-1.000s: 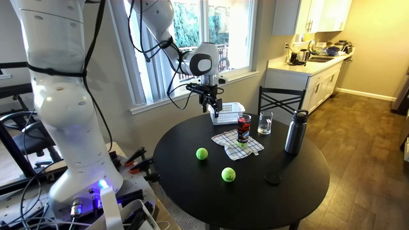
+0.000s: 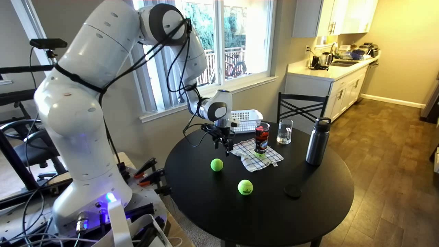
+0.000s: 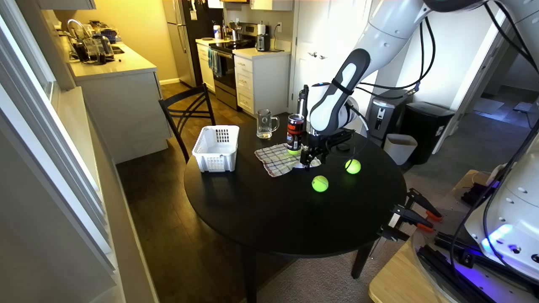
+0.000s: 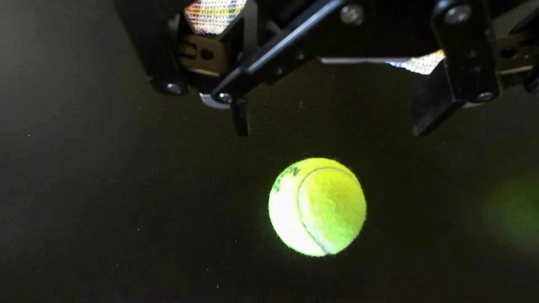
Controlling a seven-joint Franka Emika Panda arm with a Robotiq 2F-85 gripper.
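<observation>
My gripper point(image 2: 222, 149) hangs low over the black table, open and empty. In the wrist view its two fingers point(image 4: 241, 118) stand wide apart, with bare table between them. A yellow-green tennis ball point(image 4: 317, 207) lies just beyond the fingertips there, apart from them. Two tennis balls rest on the table in exterior view 1: one point(image 2: 216, 165) close to the gripper, the other point(image 2: 245, 187) nearer the camera. On the checked cloth point(image 2: 253, 164) stands a dark red-and-black can point(image 2: 261, 138), with yellow-green showing at its base. Behind the cloth is a white basket point(image 3: 216, 149).
A glass mug point(image 2: 284, 131) and a tall steel bottle point(image 2: 317, 142) stand on the table's far right side. A flat black disc point(image 2: 292, 191) lies near the front right. Bare tabletop surrounds the two loose balls. A chair point(image 2: 302, 107) stands behind the table.
The gripper has come down from in front of the basket to low over the table, beside the cloth's left corner. The balls, can and basket stay in place.
</observation>
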